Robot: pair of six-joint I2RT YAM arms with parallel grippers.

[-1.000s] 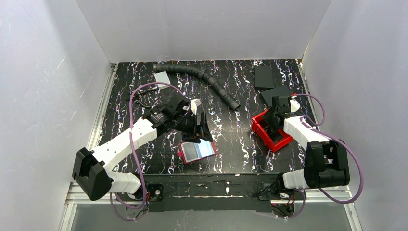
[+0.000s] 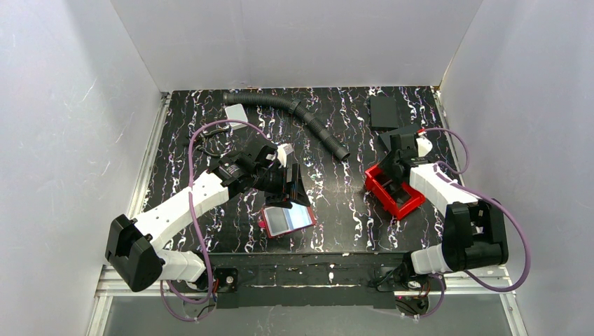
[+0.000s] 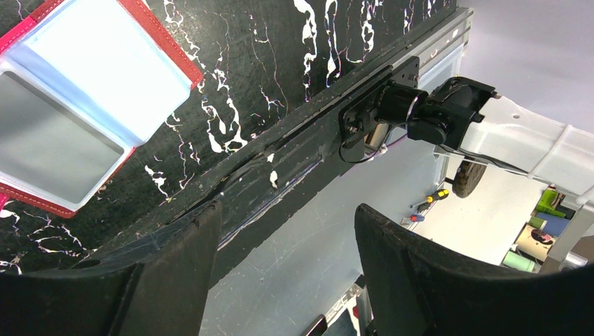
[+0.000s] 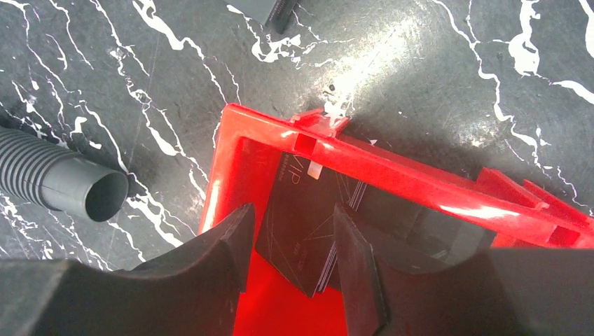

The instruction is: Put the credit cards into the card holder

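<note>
Dark cards (image 4: 301,224) lie in the red tray (image 2: 403,211); the topmost one shows "VIP" lettering and leans near the tray's corner in the right wrist view. Over them is my right gripper, open, its fingertips on either side of the upper card's area with no grip showing. An opened card holder (image 2: 287,220) with a red stitched edge and clear sleeves lies on the table at the front left. Just above that holder hovers my left gripper, fingers apart and empty; in the left wrist view the holder's sleeves (image 3: 105,63) are off to the left.
A black ribbed hose (image 2: 319,129) curves across the back. Two dark flat pieces, one a black slab (image 2: 383,113), lie behind the tray. A small white piece (image 2: 237,115) is at the back left. Bare table separates holder and tray.
The right gripper and the red tray have shifted very slightly to the left. My left arm and the card holder have stayed still.
</note>
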